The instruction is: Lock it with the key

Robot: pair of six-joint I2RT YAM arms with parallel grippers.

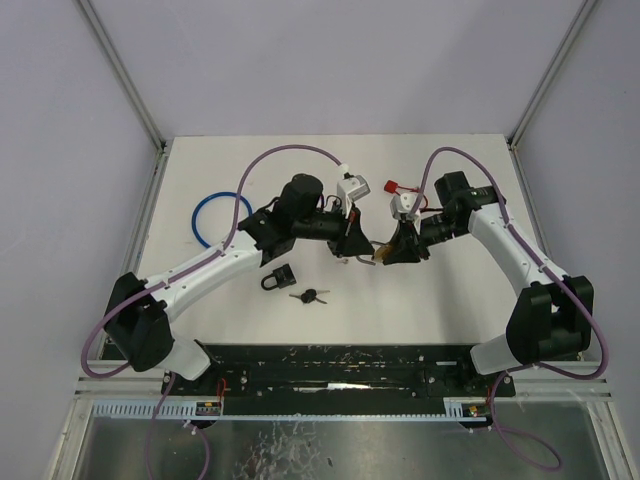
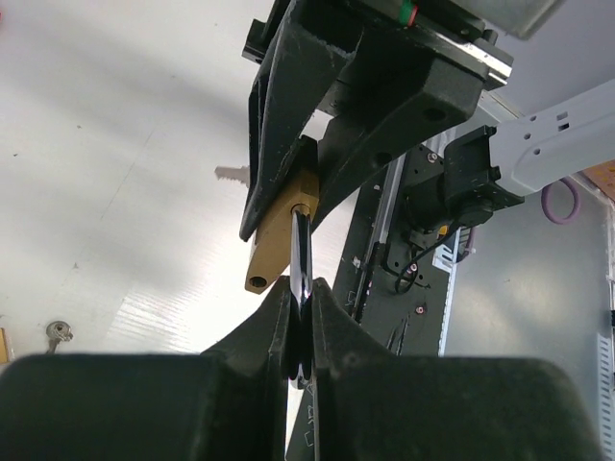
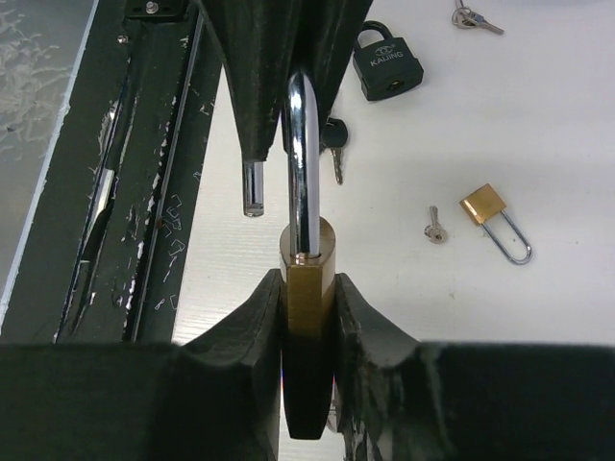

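Observation:
A brass padlock point(image 1: 383, 255) is held up between my two grippers above the white table. My left gripper is shut on its steel shackle point(image 2: 301, 259). The right gripper is shut on the brass body point(image 3: 306, 288). One shackle leg sits in the body, while the other leg's free end point(image 3: 253, 192) stands outside it. An empty hole shows in the body in the left wrist view. Partly behind a right finger, a jagged key blade point(image 2: 232, 174) shows; its head is hidden, and I cannot tell what it rests on.
On the table lie a black padlock point(image 3: 388, 67), black-headed keys point(image 3: 334, 139), a small key point(image 3: 435, 227) and another brass padlock point(image 3: 483, 204). A blue loop point(image 1: 197, 220) is at the left, a red item point(image 1: 391, 186) at the back. The front right is clear.

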